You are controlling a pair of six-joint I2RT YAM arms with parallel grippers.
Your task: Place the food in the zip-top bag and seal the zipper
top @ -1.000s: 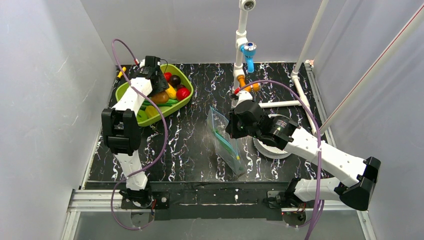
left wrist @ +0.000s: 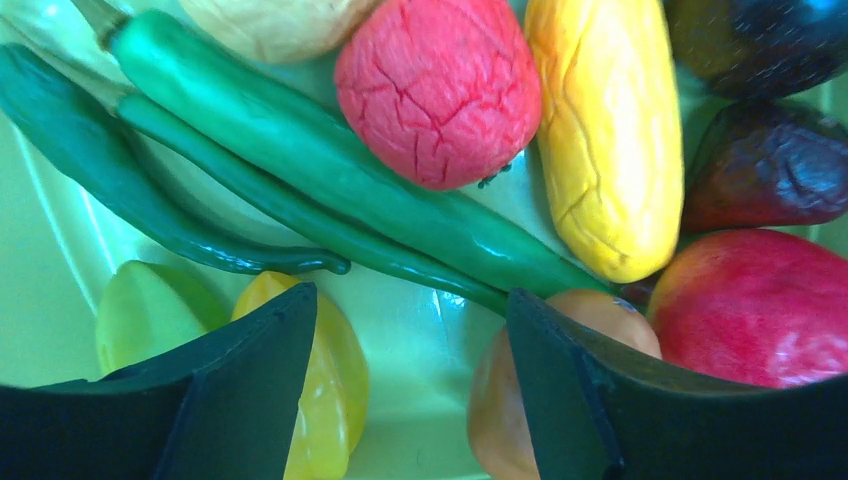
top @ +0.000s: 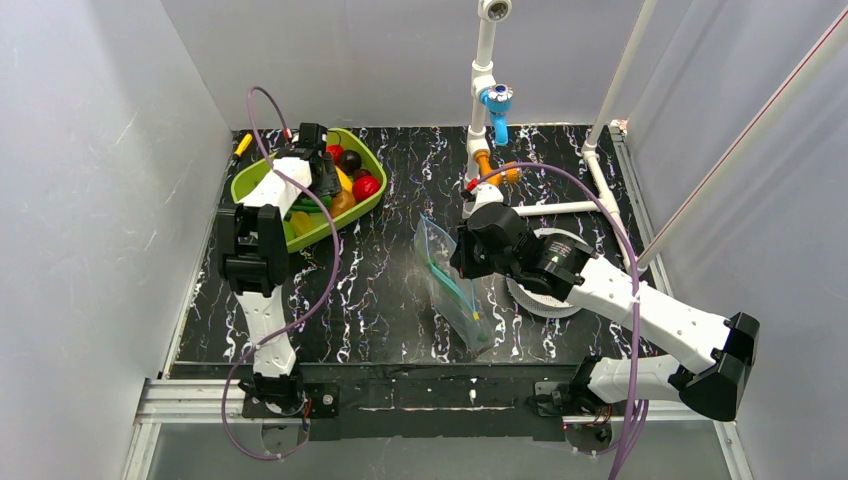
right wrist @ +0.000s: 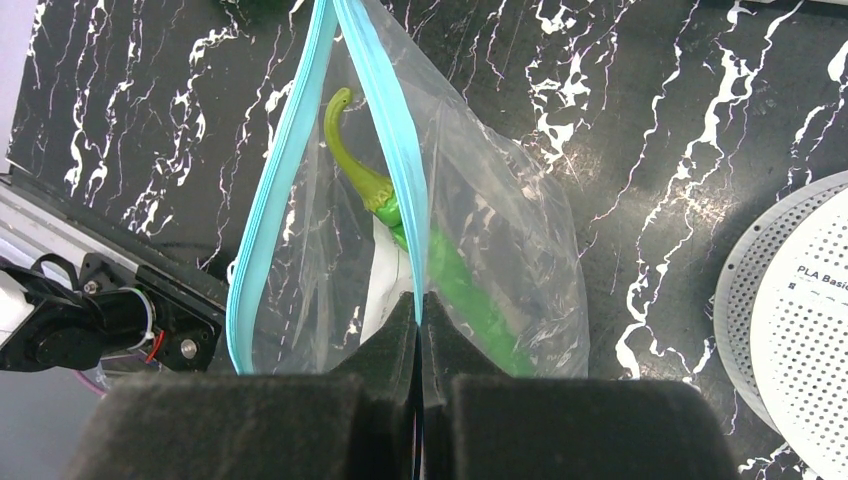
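Observation:
Parted fingers of my left gripper are over the green basket, with basket floor, pepper and parts of a yellow and a brown food visible between their tips. A brown rounded food lies partly behind one finger; a yellow food is by the other. Long green peppers, a red food and a yellow elongated one lie beyond. My right gripper is shut on one blue zipper edge of the clear zip top bag. The bag's mouth gapes, and a green pepper is inside.
White perforated discs lie to the right of the bag, partly under the right arm in the top view. White pipes with a blue tap stand behind. Bare marble counter separates basket and bag.
My left arm has swung a little to the right over the basket. The brown food now appears farther right in the basket. The right arm and bag look almost unchanged.

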